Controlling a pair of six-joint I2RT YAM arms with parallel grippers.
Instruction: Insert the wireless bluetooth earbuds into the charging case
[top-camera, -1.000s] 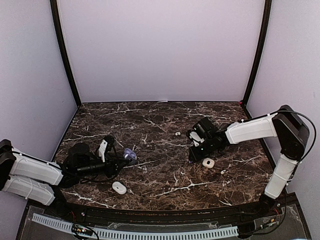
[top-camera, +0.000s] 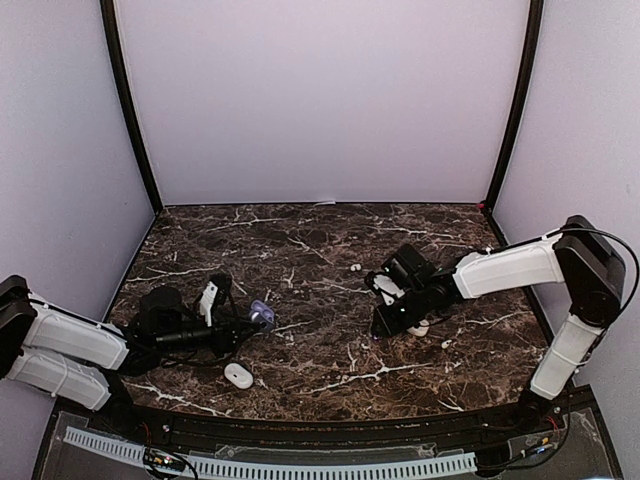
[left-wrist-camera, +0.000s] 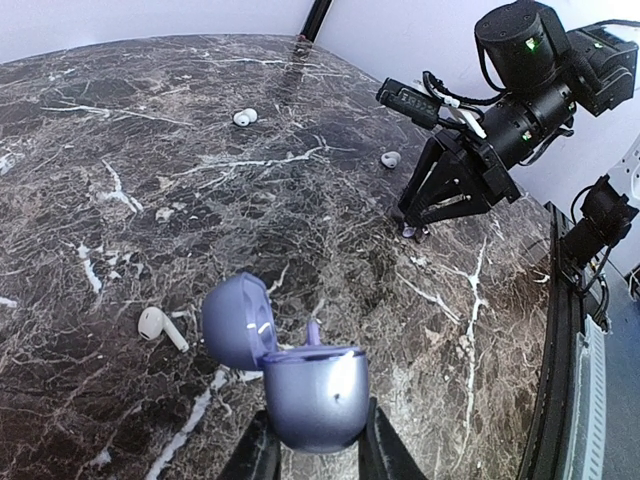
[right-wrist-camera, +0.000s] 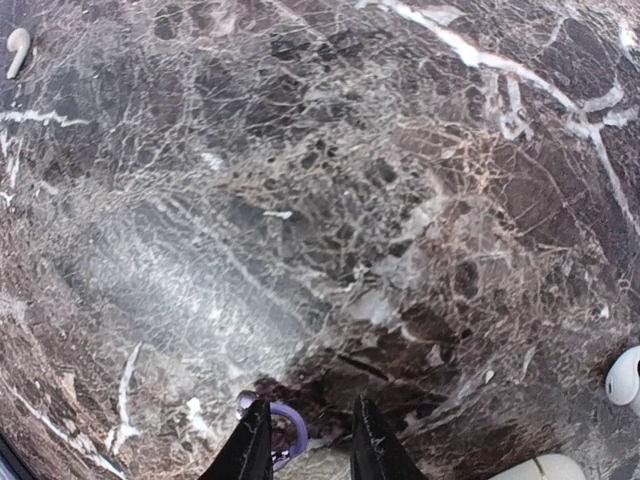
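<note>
A purple charging case (top-camera: 261, 313) is held up above the table, its lid swung open. My left gripper is shut on the underside of the case (left-wrist-camera: 315, 400). On the right half of the table, my right gripper (top-camera: 378, 330) points down close to the surface. In the right wrist view a curved purple earbud (right-wrist-camera: 298, 425) lies on the table beside the left finger, partly hidden by it. The right gripper is part open, with a gap between its fingers. Whether it touches the earbud cannot be seen.
A white case (top-camera: 238, 375) lies near the left arm, and another white case (top-camera: 420, 330) is partly behind the right gripper. White earbuds lie loose: one stemmed (left-wrist-camera: 160, 325) near the purple case, others (left-wrist-camera: 244, 117) farther back. The table's middle is mostly bare.
My right gripper has shifted slightly toward the table's front edge and now covers more of the white case beside it. The left arm and the purple case have stayed practically still.
</note>
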